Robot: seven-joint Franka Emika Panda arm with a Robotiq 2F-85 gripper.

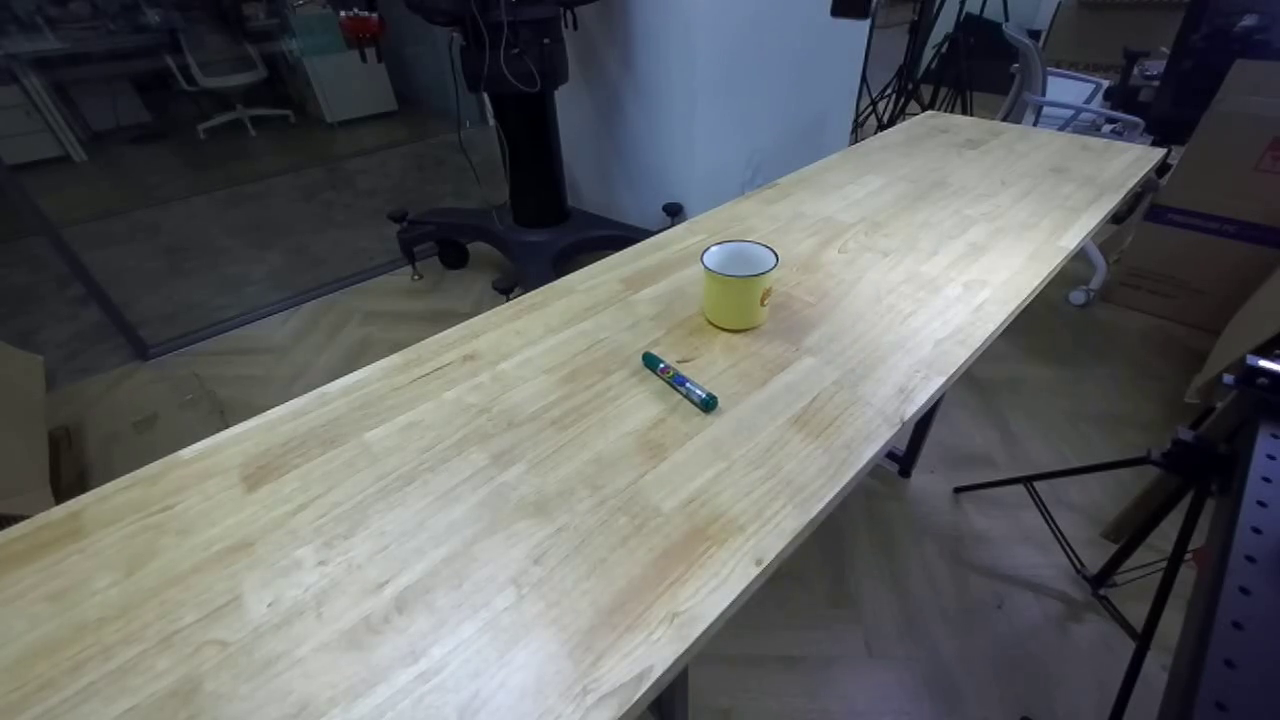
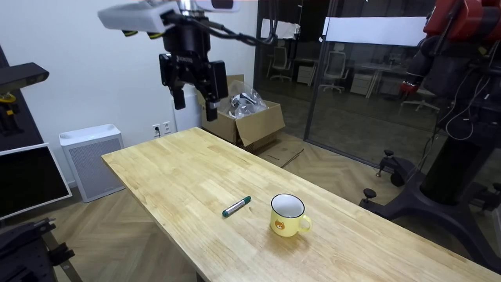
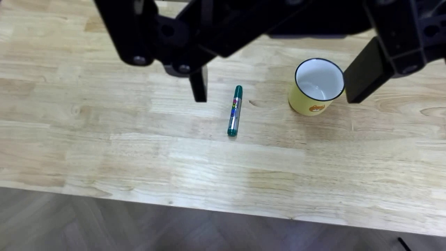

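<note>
A green-capped marker [image 1: 680, 382] lies flat on the wooden table. Beside it, a short way off and not touching, stands a yellow enamel mug [image 1: 735, 292], upright, with a dark rim and an empty white inside. The second exterior view shows the mug's handle [image 2: 306, 224] and a small animal face on its side. High above the tabletop, my gripper [image 2: 195, 112] is open with nothing between its fingers. Looking down in the wrist view, the marker [image 3: 235, 111] appears between the spread fingertips, and one fingertip [image 3: 368, 73] overlaps the rim of the mug [image 3: 304, 103].
The long table [image 1: 396, 516] is otherwise bare, with wide free room around both objects. Its edge and the floor show along the bottom of the wrist view. An open cardboard box [image 2: 260, 123] sits beyond the far end, and a dark wheeled stand [image 2: 437, 206] beside the table.
</note>
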